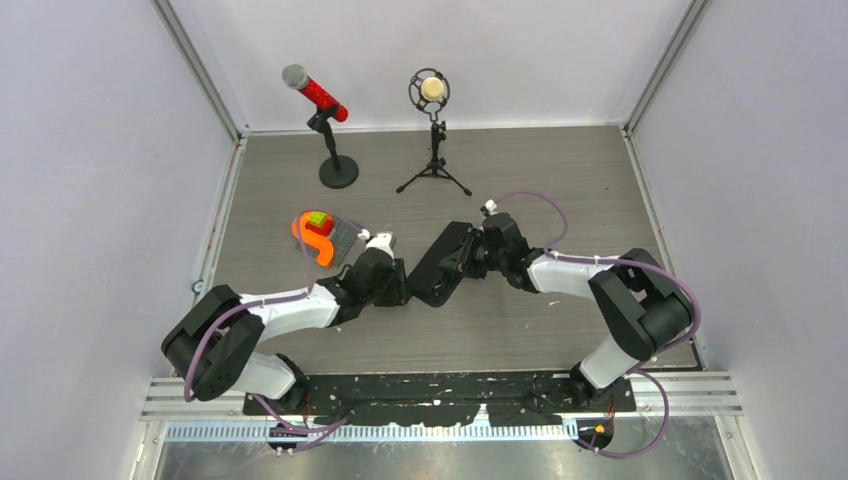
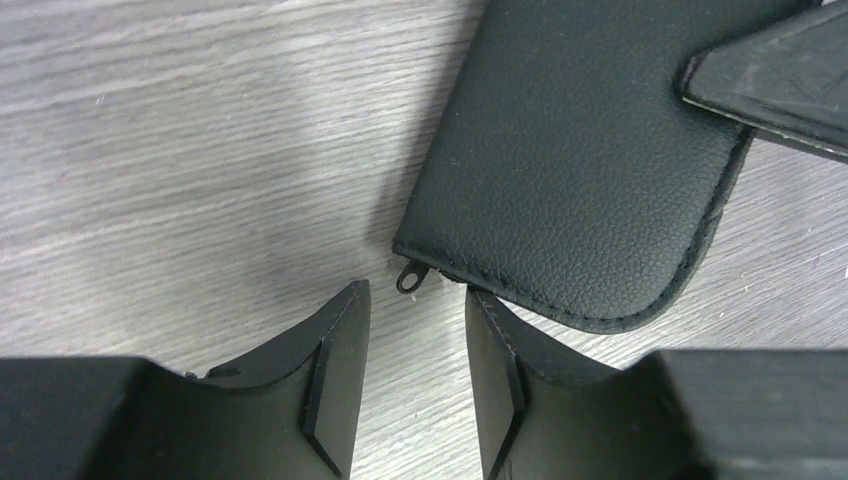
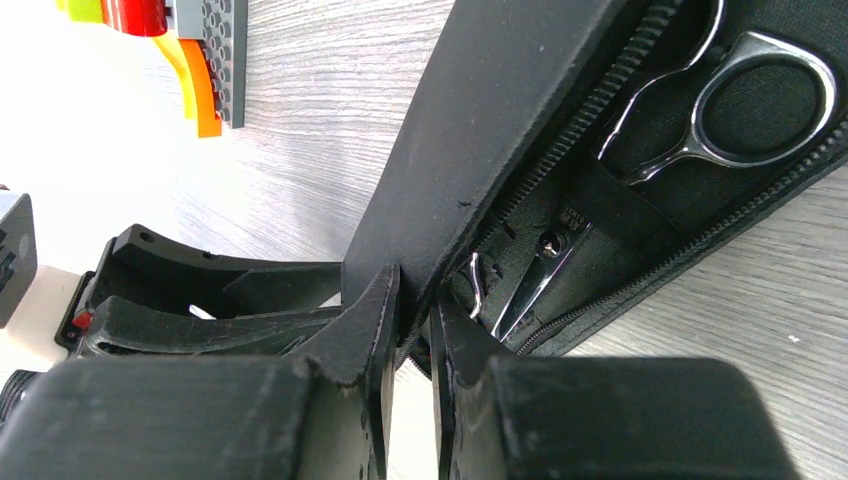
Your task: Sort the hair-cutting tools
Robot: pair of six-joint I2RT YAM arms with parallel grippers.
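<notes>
A black leather-like case (image 1: 440, 262) lies slantwise at mid-table. In the right wrist view its cover (image 3: 465, 120) is lifted part way, showing scissors (image 3: 765, 105) with metal finger rings tucked under a black strap. My right gripper is shut on the cover's edge. In the left wrist view a small dark zipper pull (image 2: 411, 277) sticks out from the case's near corner. My left gripper stands open there, a fingertip to either side of the pull. Whether either finger touches it, I cannot tell.
Behind my left arm sits a grey building plate (image 1: 342, 240) with an orange curved piece (image 1: 318, 246). Farther back stand a red microphone (image 1: 320, 95) on a round base and a tripod microphone (image 1: 434, 140). The right side of the table is mostly clear.
</notes>
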